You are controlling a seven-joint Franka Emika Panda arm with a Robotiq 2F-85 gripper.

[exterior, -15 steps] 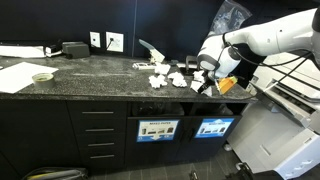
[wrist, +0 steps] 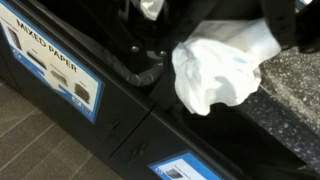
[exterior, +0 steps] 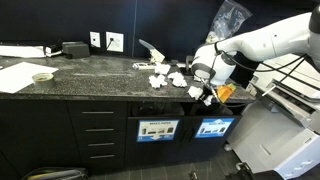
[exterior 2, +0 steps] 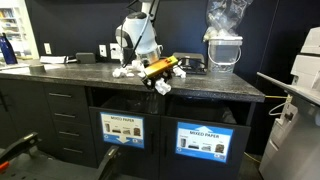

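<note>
A crumpled white paper [wrist: 215,70] fills the space by my gripper in the wrist view. The dark fingers [wrist: 133,45] stand well apart; the paper lies close to the right one, with a gap to the left one. In exterior view 2 the paper [exterior 2: 162,87] is just below my gripper [exterior 2: 160,78], in front of the counter edge and above the open bins. Two bins carry blue and white "MIXED PAPER" labels [exterior 2: 123,130]. Whether the paper still touches a finger is hard to see.
More crumpled white papers [exterior: 158,80] lie on the dark counter [exterior: 105,82] near the arm. A clear plastic bag container [exterior 2: 224,50] stands at the counter's right end. Drawers [exterior: 98,135] are left of the bins. The counter's left middle is mostly clear.
The gripper has come lower and slightly left, out over the counter's front edge above the bins. The papers on the counter look unmoved.
</note>
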